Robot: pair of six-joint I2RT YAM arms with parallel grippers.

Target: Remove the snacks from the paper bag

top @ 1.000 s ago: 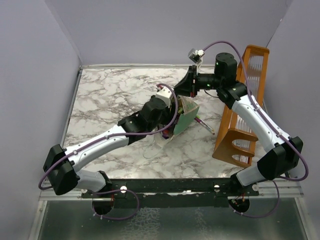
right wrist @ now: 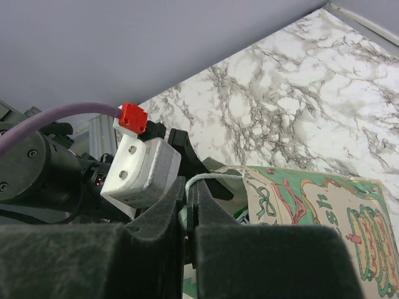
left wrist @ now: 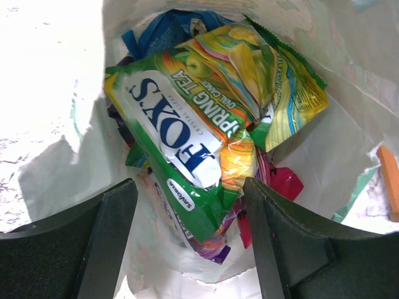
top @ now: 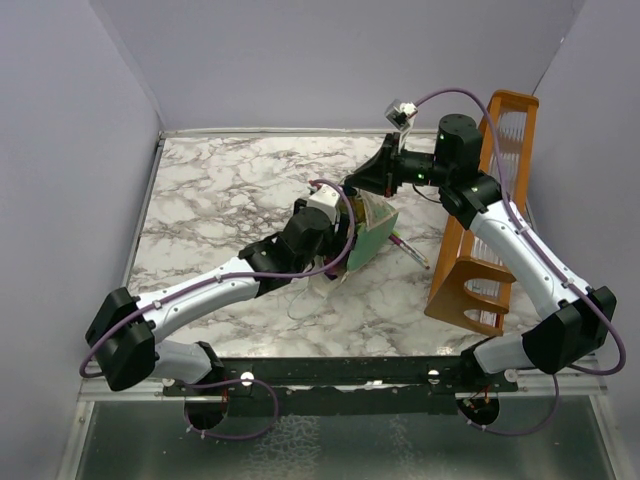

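The paper bag (top: 370, 240) lies tilted at mid-table. My right gripper is shut on its light-blue cord handle, holding the mouth up. My left gripper is open at the mouth, its fingers either side of a green FOX'S snack packet (left wrist: 174, 137). Behind that packet are a yellow-green packet (left wrist: 287, 99), a blue one (left wrist: 174, 31) and a red one (left wrist: 283, 184), all inside the bag. In the top view the left gripper hides much of the opening.
A wooden rack (top: 450, 290) stands along the right side. A pen-like stick (top: 410, 250) lies between bag and rack. The table's left (top: 200, 190) is clear.
My left gripper has shifted at the bag mouth. The right gripper still holds the handle.
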